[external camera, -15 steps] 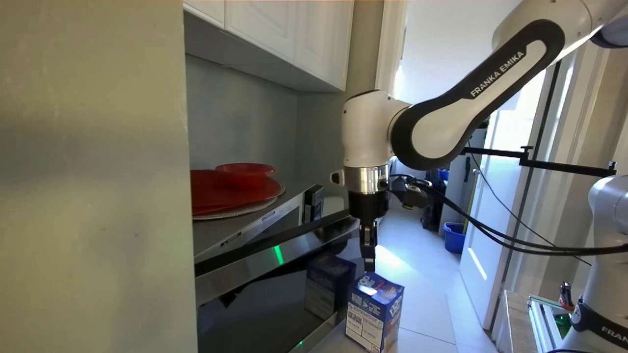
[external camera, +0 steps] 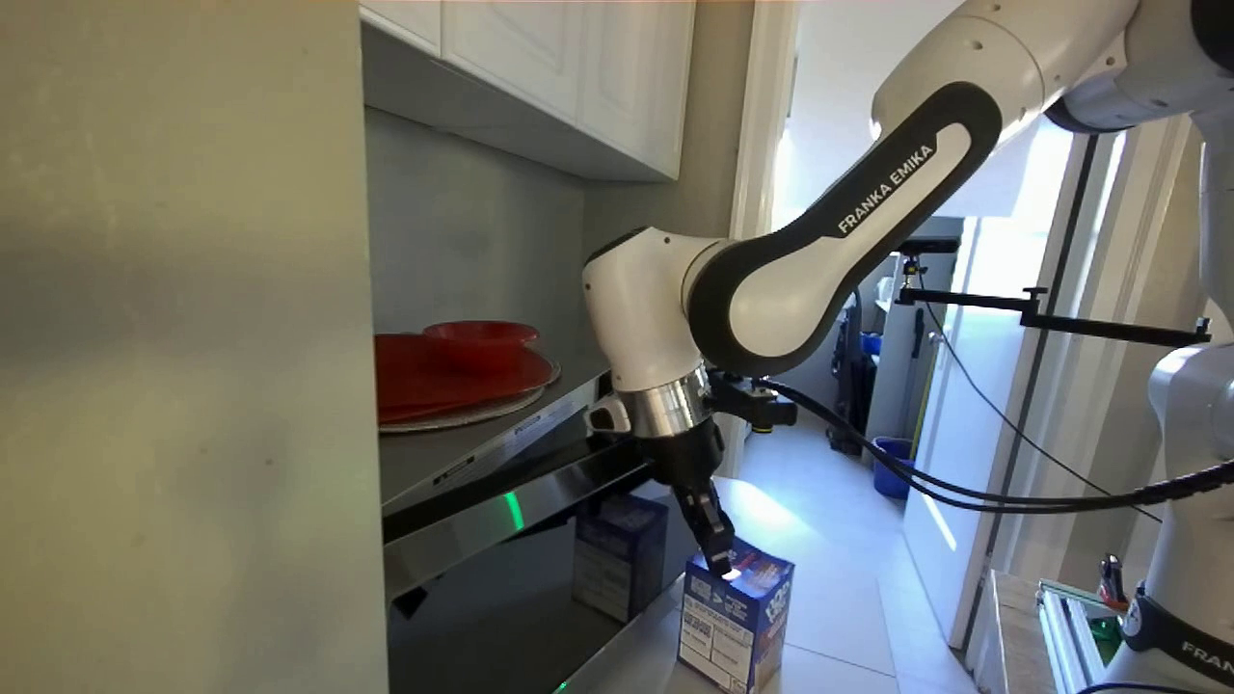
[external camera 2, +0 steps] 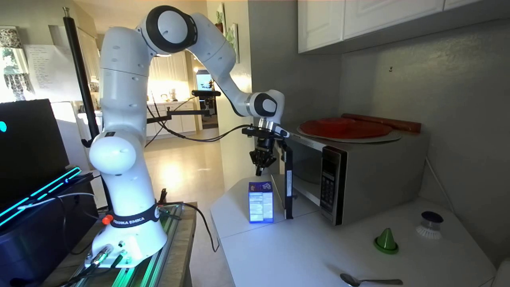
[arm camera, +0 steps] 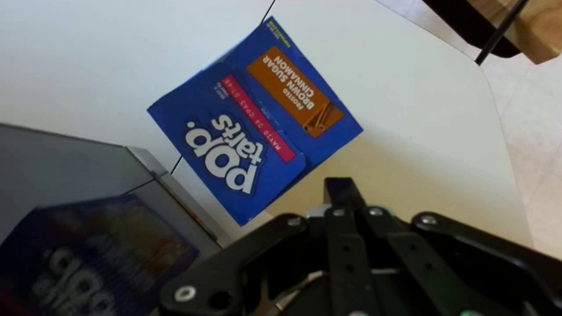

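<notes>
My gripper [external camera: 719,568] is shut, with nothing visible between its fingers, and tilts downward. In exterior view 2, the gripper [external camera 2: 258,173] hangs just above the blue Pop-Tarts box [external camera 2: 261,203] beside the microwave door. That door [external camera 2: 289,181] stands partly open from the microwave [external camera 2: 382,177]. The hand overlaps the door's upper free end in exterior view 1; contact is hard to make out. In the wrist view, the box [arm camera: 253,121] stands on the white counter beyond the shut fingertips, and its reflection darkens the door glass [arm camera: 89,258].
A red plate and bowl [external camera 2: 346,128] rest on top of the microwave. A green cone-shaped item [external camera 2: 386,240], a brush [external camera 2: 430,225] and a spoon [external camera 2: 370,280] lie on the counter [external camera 2: 296,253]. Wall cabinets [external camera 2: 370,21] overhang the microwave.
My gripper has moved left and tilted, overlapping the box's top in exterior view 1. The microwave door has swung left, closer to the microwave body. The box has stayed in place.
</notes>
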